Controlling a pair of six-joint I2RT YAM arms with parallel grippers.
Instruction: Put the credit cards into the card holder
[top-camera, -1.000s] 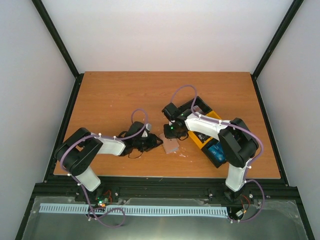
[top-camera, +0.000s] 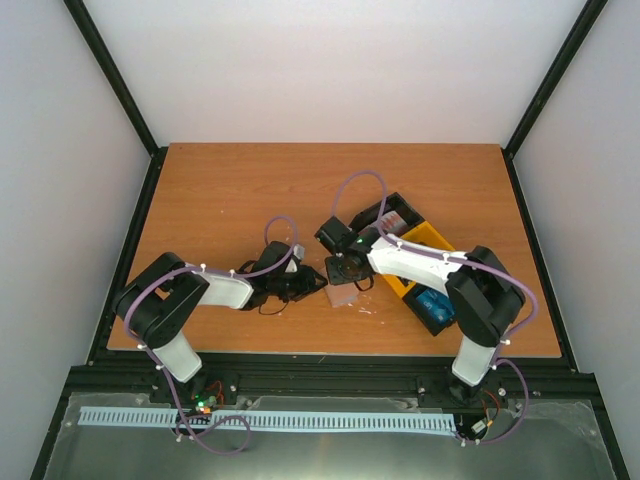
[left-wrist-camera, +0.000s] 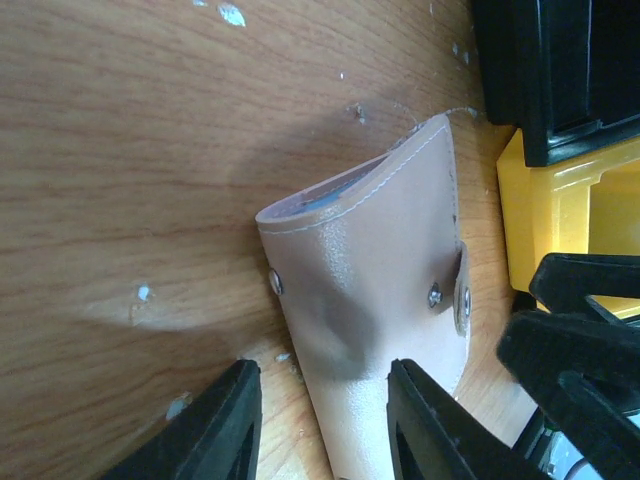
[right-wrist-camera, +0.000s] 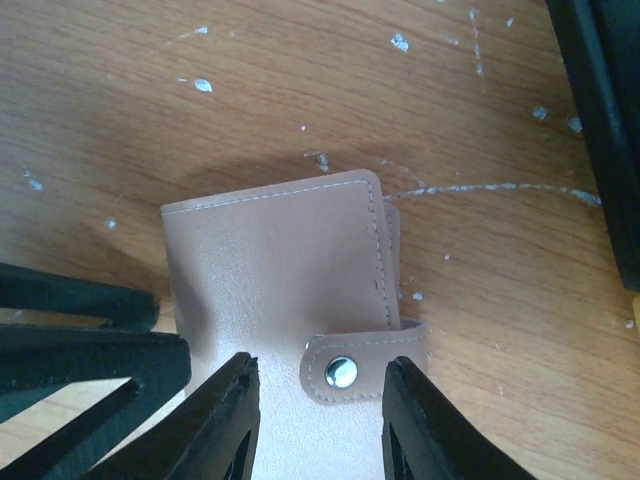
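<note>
A pinkish-beige leather card holder (top-camera: 340, 296) lies on the table between the grippers. Its snap strap (right-wrist-camera: 365, 365) and stitched flap show in the right wrist view; something bluish shows inside its mouth (left-wrist-camera: 335, 195) in the left wrist view. My left gripper is shut on the card holder's near end. My right gripper is open, above the card holder's strap side, with nothing seen held.
Right of the holder stands an angled organizer with black (left-wrist-camera: 555, 70) and yellow (left-wrist-camera: 535, 205) compartments, holding items and a blue packet (top-camera: 433, 305). The table's left and back are clear.
Since about a second ago my right gripper has shifted slightly left and toward the front, over the card holder. The left arm looks still.
</note>
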